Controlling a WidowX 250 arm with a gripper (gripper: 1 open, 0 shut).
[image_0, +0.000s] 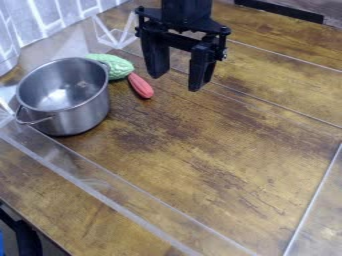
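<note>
My black gripper (179, 62) hangs at the top centre over the wooden table, its two dark fingers spread apart and pointing down, with nothing visible between them. To its left a small red elongated object (140, 86) lies on the table, beside a pale green corn-shaped object (115, 66). Left of both stands a large steel pot (64, 93) with wire handles, empty as far as it shows.
The wooden table (227, 170) is clear across the middle, right and front. A pale crumpled sheet lies at the upper left edge. A dark edge runs along the top right.
</note>
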